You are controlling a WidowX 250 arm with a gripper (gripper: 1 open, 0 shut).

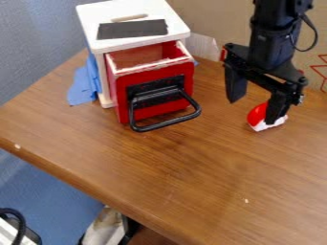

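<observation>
The black gripper [255, 96] is at the right of the view, its two fingers spread wide apart. Its right finger reaches down in front of a small red-and-white object [267, 122] on the wooden table, partly hiding it; I cannot tell whether they touch. Nothing shows held between the fingers.
A red drawer [148, 70] with a black handle stands open at centre left, pulled partly out of a white box. Blue tape is stuck beside it. The table's [153, 177] middle and front are clear; its left edge drops to a blue floor.
</observation>
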